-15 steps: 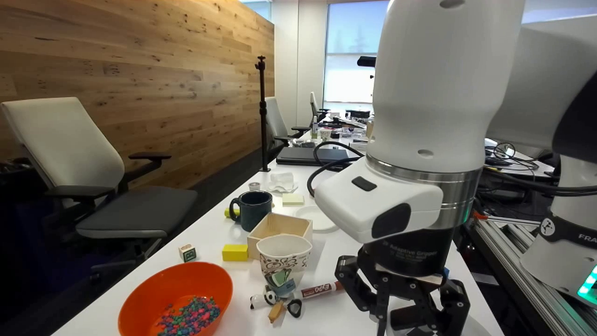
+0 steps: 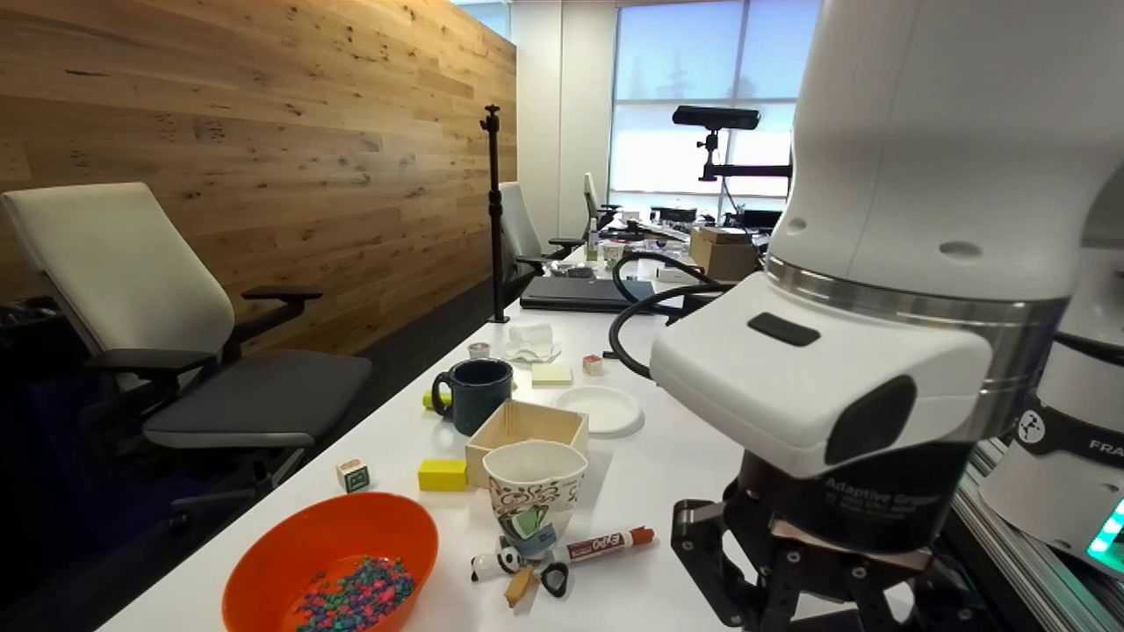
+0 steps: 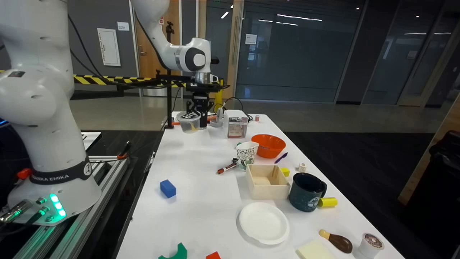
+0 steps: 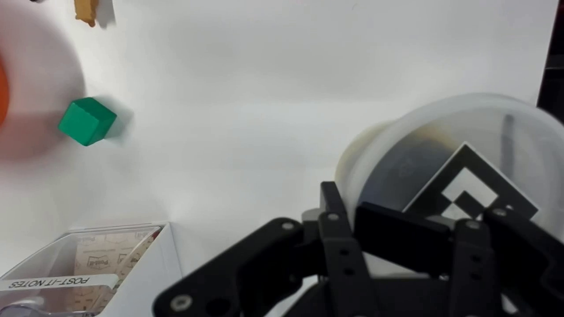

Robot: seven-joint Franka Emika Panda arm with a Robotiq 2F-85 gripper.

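A translucent round tub (image 4: 454, 113) with a black-and-white square marker (image 4: 468, 185) is at the right of the wrist view. Its near rim runs between the two fingers of my gripper, which is shut on it. Exterior view 2 has the same tub (image 3: 188, 123) at the far end of the table, beside the gripper (image 3: 201, 123). Something yellowish and something dark show through its wall. Whether its base touches the table is hard to tell. In exterior view 1 the fingertips are cut off by the lower edge.
A clear-fronted Post-it box (image 4: 132, 264) and a green cube (image 4: 87, 121) stand near the gripper. Farther along are an orange bowl (image 3: 269, 146), a paper cup (image 3: 247, 151), a wooden box (image 3: 267, 190), a mug (image 3: 306, 192) and a white plate (image 3: 263, 223). Bare table lies between the tub and blue block (image 3: 168, 188).
In exterior view 1 the arm and gripper have shifted right, uncovering the marker's red end and more of the plate. The bowl, cup, box and mug have stayed put.
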